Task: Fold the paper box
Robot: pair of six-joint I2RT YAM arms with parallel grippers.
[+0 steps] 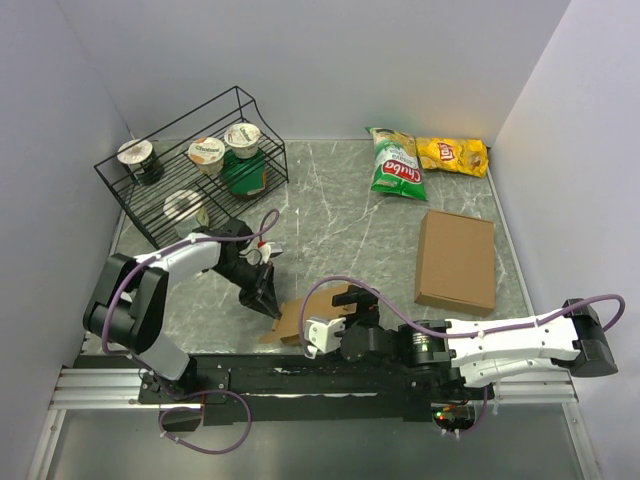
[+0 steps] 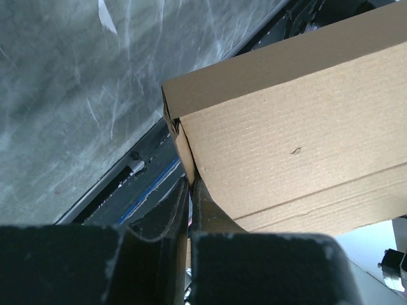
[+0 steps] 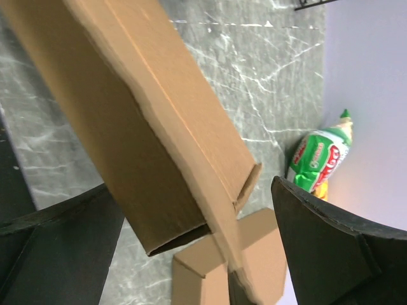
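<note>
A cardboard box with a loose flap is held up in the air near the table's front edge. In the left wrist view my left gripper is shut on a narrow flap at the end of the box; from above, it is at the box's left end. My right gripper stands open over the right part of the box. In the right wrist view the box runs between and beyond its open fingers, a long flap along it.
A second cardboard box lies at the right. A green bag and a yellow bag are at the back, a wire rack with tubs at the back left. The middle of the table is clear.
</note>
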